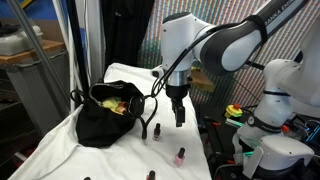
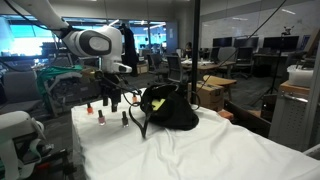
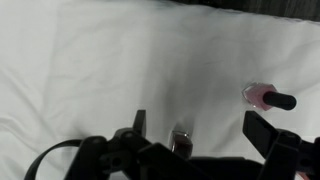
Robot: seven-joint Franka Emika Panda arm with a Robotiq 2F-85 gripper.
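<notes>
My gripper hangs above the white-covered table with its fingers spread apart, nothing between them. In the wrist view a pink nail-polish bottle with a black cap (image 3: 265, 95) lies beyond the right finger. Another small dark-capped bottle (image 3: 181, 143) shows low in that view, partly hidden by the gripper's base. In exterior view 1 several small bottles stand on the cloth, among them a pink one (image 1: 179, 158) at the front and a dark one (image 1: 157, 131) left of the gripper. A black bag (image 1: 107, 115), open at the top with yellowish contents, sits to the left.
The bag's strap (image 2: 143, 123) trails over the cloth near the bottles. In exterior view 2 the white table (image 2: 220, 153) is clear at the front and right. A dark pole (image 2: 196, 45) rises behind the bag.
</notes>
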